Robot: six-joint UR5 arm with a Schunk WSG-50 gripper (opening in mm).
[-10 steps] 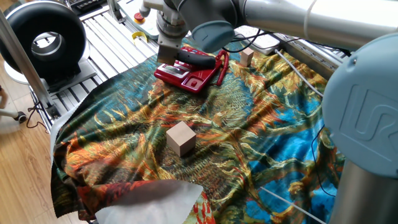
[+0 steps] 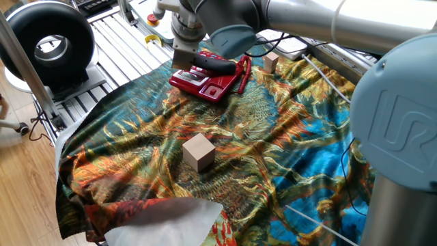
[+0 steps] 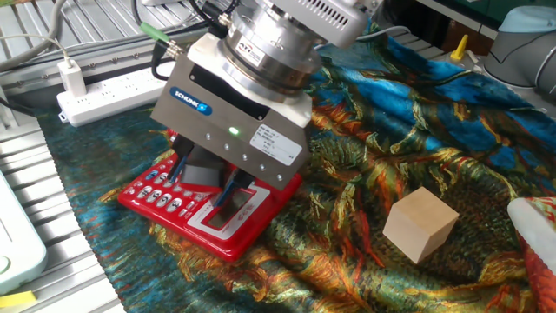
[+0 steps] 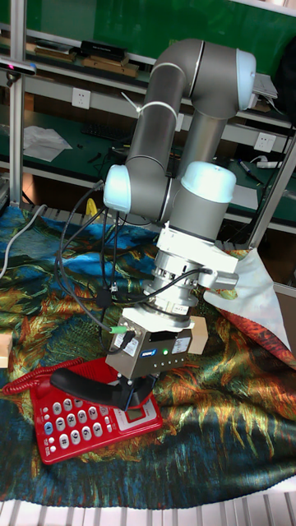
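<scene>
A red desk telephone [image 3: 252, 224] with grey keys lies on the patterned cloth. Its black handset [image 2: 215, 65] reaches across the phone's upper side, askew to the base in exterior view 3. My gripper [image 3: 205, 176] points down over the phone, one dark finger [image 3: 233, 186] on each side of the handset's end. The fingers appear close against it, so the gripper looks shut on the handset. In exterior view 1 the red coiled cord [image 2: 244, 74] hangs at the handset's other end. The gripper's body hides part of the handset in exterior view 2.
One wooden cube [image 2: 199, 152] sits mid-cloth; a smaller wooden block [image 2: 270, 63] stands behind the phone. A white power strip [image 3: 113, 99] lies at the back edge. Folds ripple through the cloth [image 2: 136, 137], and its front corner is turned over. Open cloth surrounds the cube.
</scene>
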